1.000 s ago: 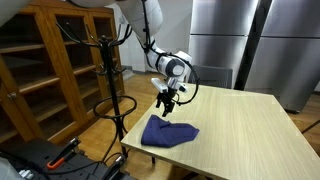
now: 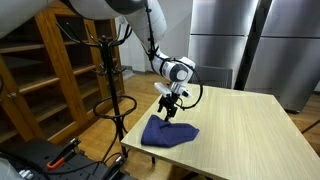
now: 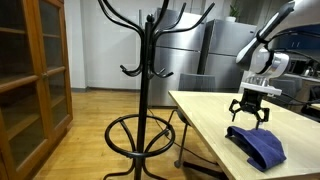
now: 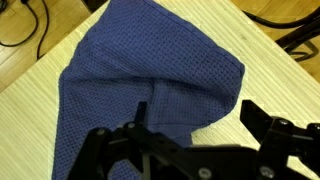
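Note:
A dark blue cloth [image 2: 170, 133] lies crumpled near the front left corner of the wooden table. In the second exterior view the cloth [image 3: 262, 148] has a raised fold and one part spread toward the table's edge. My gripper [image 2: 170, 114] hangs above the cloth, fingers pointing down. Seen from the wrist, the cloth [image 4: 150, 75] fills much of the picture, and the open gripper has its two fingers far apart over its lower right part. Nothing is held between them. Whether a fingertip touches the cloth cannot be told.
Beside the table's left edge stands a black coat rack [image 3: 142, 90] with curved hooks. A chair [image 2: 215, 77] is behind the table. The right side of the tabletop [image 2: 245, 125] is clear.
My gripper has come down slightly closer to the cloth over the last second. The cloth lies as before.

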